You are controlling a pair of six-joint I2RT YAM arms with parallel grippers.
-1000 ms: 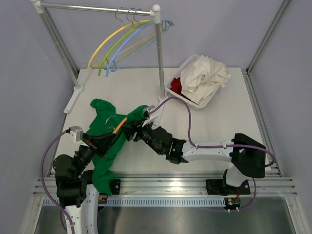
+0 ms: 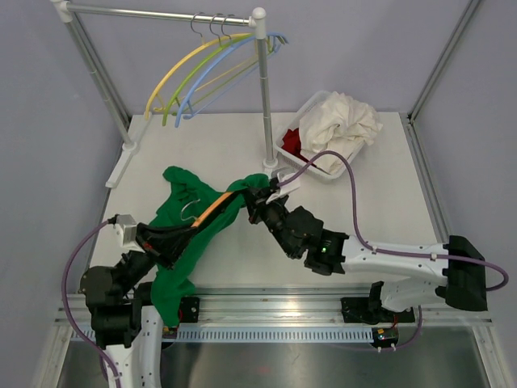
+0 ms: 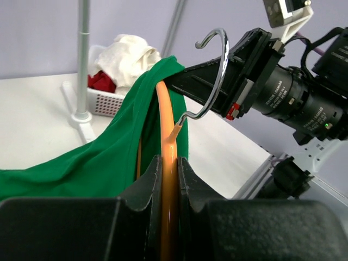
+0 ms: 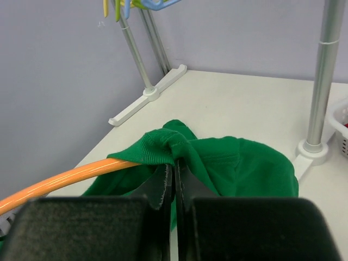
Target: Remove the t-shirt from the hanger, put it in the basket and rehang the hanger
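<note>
An orange hanger (image 3: 166, 117) with a metal hook (image 3: 217, 81) stands between the fingertips of my left gripper (image 2: 191, 229), which is shut on it. The green t-shirt (image 2: 179, 250) drapes from the hanger's far end down over the table. Pinched at that far end is the shirt's ribbed edge (image 4: 155, 144), with my right gripper (image 2: 252, 199) shut on the cloth. Orange plastic runs under the cloth edge there in the right wrist view, so the hanger's tip is hidden. A long stretch of hanger is bare between the two grippers.
A rack with yellow, green and blue (image 2: 212, 69) hangers stands at the back left. Its post (image 2: 266, 105) rises near my right gripper. Behind sits a white basket (image 2: 284, 153) with white and red cloth. The table's right side is clear.
My right gripper has moved right with the shirt's edge. More of the orange hanger is bare, and the shirt's upper part has shifted right. The left gripper has shifted slightly.
</note>
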